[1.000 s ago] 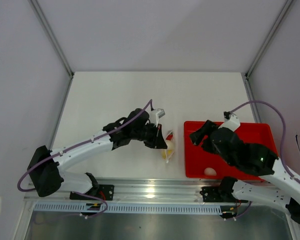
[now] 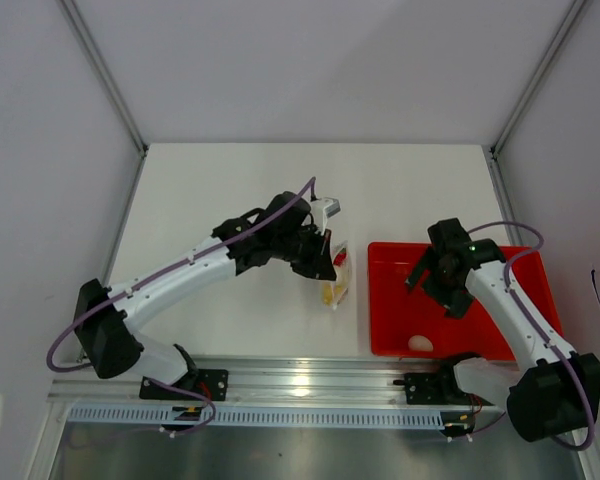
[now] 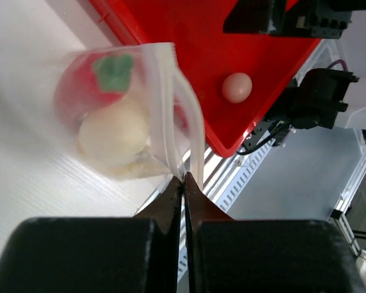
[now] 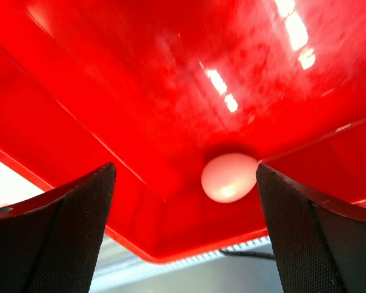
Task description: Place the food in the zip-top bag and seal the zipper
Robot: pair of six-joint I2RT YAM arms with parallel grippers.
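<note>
A clear zip top bag (image 3: 161, 110) hangs from my left gripper, whose fingers are shut on its rim. Through the plastic show a red item with a green top (image 3: 88, 85) and a pale round item (image 3: 113, 134). From above, the bag (image 2: 337, 275) is just left of the red tray, its mouth partly spread toward the tray. A pinkish egg-like food (image 4: 229, 177) lies in the tray's near left corner. Over the tray, my right gripper (image 2: 435, 275) is open with nothing between its fingers; in its wrist view the egg lies beyond the fingertips.
The red tray (image 2: 385, 330) stands at the right of the white table, and otherwise looks empty. A metal rail (image 2: 300, 375) runs along the front edge. The table's back and left are clear.
My right gripper has swung from higher up to low over the tray, now pointing down into it. My left gripper shifted slightly right and up, carrying the bag with it. The egg has not moved.
</note>
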